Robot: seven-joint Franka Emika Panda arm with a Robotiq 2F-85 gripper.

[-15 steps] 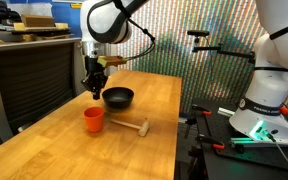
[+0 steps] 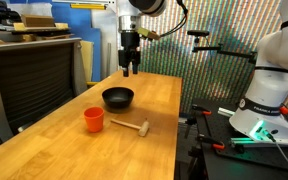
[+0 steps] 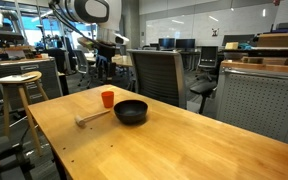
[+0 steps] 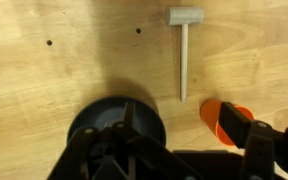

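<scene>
A black bowl point(image 2: 117, 98) sits on the wooden table, with a red-orange cup point(image 2: 93, 119) standing upright nearer the camera. Beside them lies a wooden mallet point(image 2: 134, 127). In exterior view 1 my gripper point(image 2: 130, 71) hangs in the air beyond and above the bowl, touching none of these. The wrist view looks down on the bowl point(image 4: 89, 112) at lower left, the mallet point(image 4: 184, 50) above centre and the cup point(image 4: 212, 112) at lower right. My fingers stand apart with nothing seen between them; they cover parts of the bowl and cup.
Bare tabletop point(image 3: 184, 140) stretches well past the bowl in exterior view 2. A dark office chair point(image 3: 160, 78) stands behind the table. A stool point(image 3: 22, 95) is off to the side.
In exterior view 1 my gripper has moved right and upward, from near the cup and bowl to higher beyond the bowl. Bowl, cup and mallet stay where they were.
</scene>
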